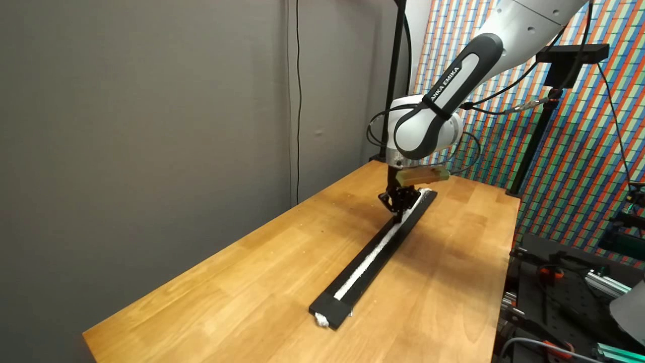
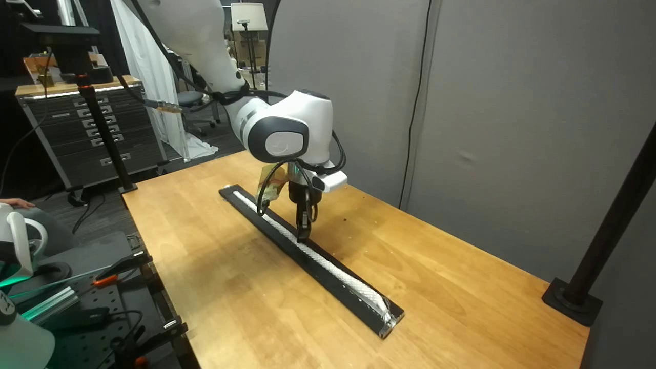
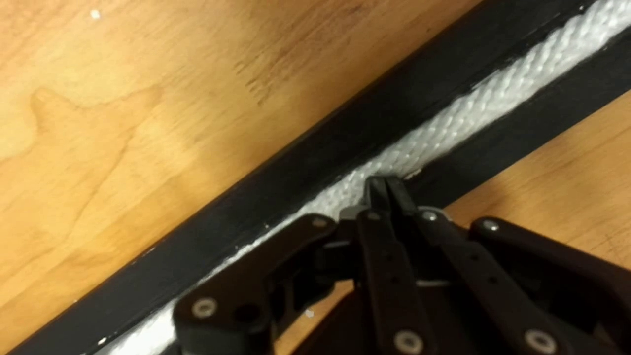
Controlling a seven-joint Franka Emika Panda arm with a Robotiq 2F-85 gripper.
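Observation:
A white braided rope (image 3: 473, 115) runs lengthwise along a long black bar (image 3: 284, 171), lying in its central channel. My gripper is shut, its fingertips down at the rope, touching or nearly so, near the rope's lower edge in the wrist view. Nothing shows between the fingers. From outside, the gripper (image 2: 304, 237) points straight down over the middle stretch of the bar (image 2: 332, 277). At the near end in exterior view 1, a white tuft of rope (image 1: 321, 319) sticks out from under a black end piece (image 1: 332, 305).
The wooden table (image 1: 254, 272) is clear on both sides of the bar. A grey wall (image 1: 181, 121) borders one long side. Black stand posts rise at the table's edges, one with a square base (image 2: 572, 301). Equipment lies beyond the other long edge.

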